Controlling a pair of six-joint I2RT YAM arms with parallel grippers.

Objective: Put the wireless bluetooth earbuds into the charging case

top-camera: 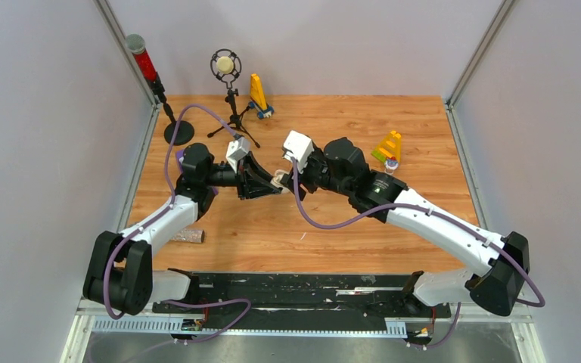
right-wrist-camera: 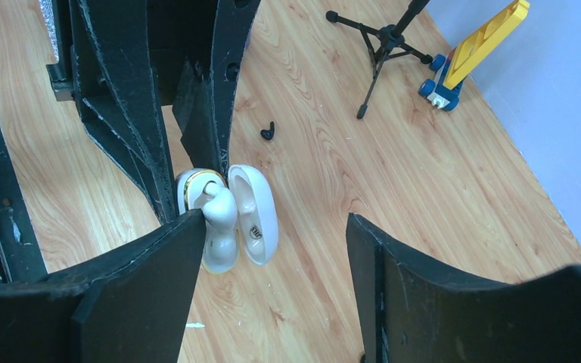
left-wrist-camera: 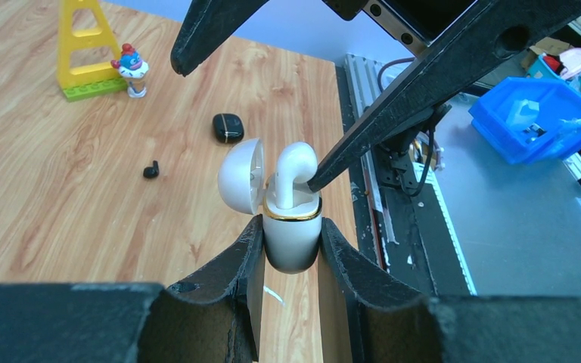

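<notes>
A white charging case [left-wrist-camera: 293,243] with a gold trim line is pinched in my left gripper, which is shut on it. Its lid [left-wrist-camera: 240,176] is hinged open. A white earbud [left-wrist-camera: 296,165] stands in the case with its bulbous end sticking out above the rim. How deep it sits cannot be told. My right gripper is open around the case's upper part; one fingertip [left-wrist-camera: 319,181] is right beside the earbud, seemingly touching, and the other is well clear of the lid. No second white earbud can be made out.
On the table lie a black earbud [left-wrist-camera: 151,171] and a black case [left-wrist-camera: 228,128]. A yellow toy frame [left-wrist-camera: 87,53] with a small figure [left-wrist-camera: 133,69] stands at the right; a microphone tripod [top-camera: 233,113] is at the back. The front middle of the table is clear.
</notes>
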